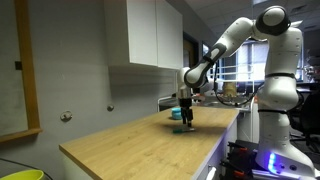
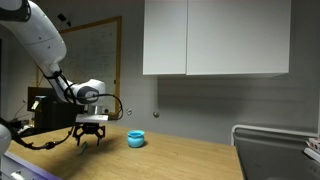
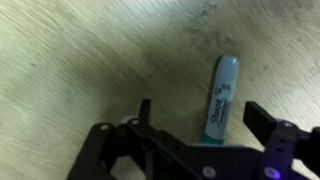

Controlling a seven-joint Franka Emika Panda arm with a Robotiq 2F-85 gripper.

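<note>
In the wrist view a slim marker (image 3: pixel 221 95) with a pale grey barrel and a teal end lies on the wooden table. My gripper is open above it, one fingertip on each side, with the marker closer to the right finger (image 3: pixel 258 117). The marker's teal end runs under the gripper body and is partly hidden. From the side, the gripper (image 1: pixel 186 128) points down close to the tabletop, by the small grey and teal marker. A blue bowl (image 2: pixel 135 139) stands on the table apart from the gripper.
The long wooden table (image 1: pixel 125 145) is mostly bare toward the left. White cabinets (image 2: pixel 215 38) hang above the back wall. A yellow-green bin (image 1: pixel 22 175) stands at the far left, off the table.
</note>
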